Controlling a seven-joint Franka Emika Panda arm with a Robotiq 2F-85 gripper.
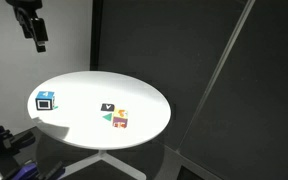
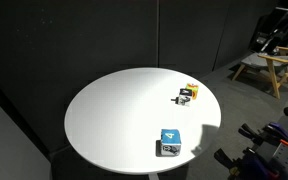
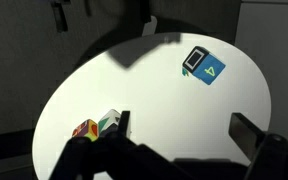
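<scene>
High above the left side of the round white table point(image 1: 69, 88), my gripper point(image 1: 36, 43) hangs clear of every block. In the wrist view its dark fingers point(image 3: 246, 137) stand wide apart, so the gripper is open, with only tabletop between them. A blue and white cube point(image 1: 45, 100) sits alone near the table's left edge; a "4" shows on its blue face in the wrist view, where the cube point(image 3: 206, 67) lies toward the top right. Farther right is a small cluster: a red and yellow block point(image 1: 120, 117) and a white block with dark and green faces point(image 1: 108, 107).
Exterior view 2 shows bare tabletop point(image 2: 114, 110) left of the blocks. A wooden chair point(image 2: 269, 65) stands off at the far right. Dark panels rise behind the table, and dark equipment point(image 2: 254, 160) fills the lower right corner.
</scene>
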